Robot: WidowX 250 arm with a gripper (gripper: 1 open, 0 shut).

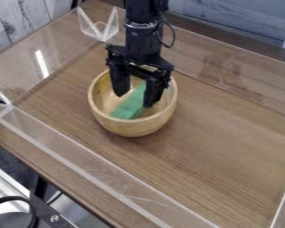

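Observation:
A round light wooden bowl [133, 125] stands near the middle of the table, with a green object [131, 108] lying inside it. My black gripper [135, 85] hangs over the bowl from above, open, its two fingers spread toward either side of the bowl's inside. The fingertips are partly dark against the bowl, so whether they touch the green object cannot be told.
The wooden table [216, 151] is clear to the right and in front of the bowl. A clear plastic piece [100, 25] is at the back left. Black cables [26, 209] lie off the table at the lower left.

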